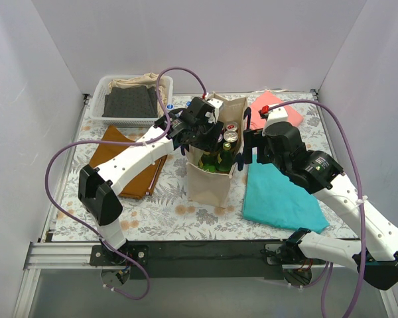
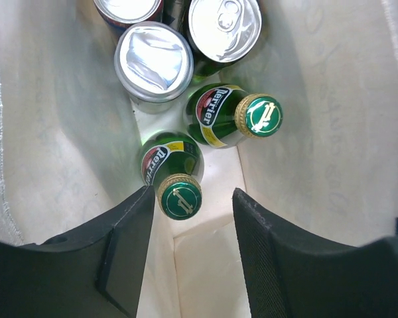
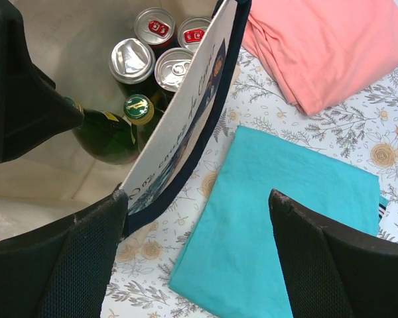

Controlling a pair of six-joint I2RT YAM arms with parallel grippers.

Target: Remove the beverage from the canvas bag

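The canvas bag [image 1: 209, 189] stands upright and unlidded mid-table. Inside it are two green bottles and several cans. In the left wrist view, the nearer green bottle [image 2: 158, 156] has its green cap [image 2: 180, 201] by the left fingertip, while another green bottle [image 2: 214, 114] leans beyond it. A silver can [image 2: 154, 63] is farther in. My left gripper points down into the bag, open and gripping nothing. At the bag's right side, my right gripper is open; the bag's dark-trimmed rim [image 3: 186, 179] passes close by its left finger. Whether they touch, I cannot tell.
Right of the bag lie a teal cloth [image 1: 278, 195] and a pink cloth [image 1: 276, 109]. To the left are a folded brown cloth [image 1: 129, 162] and a white basket [image 1: 129, 122] holding dark cloth. Patterned table [image 1: 152, 222] shows bare at the front left.
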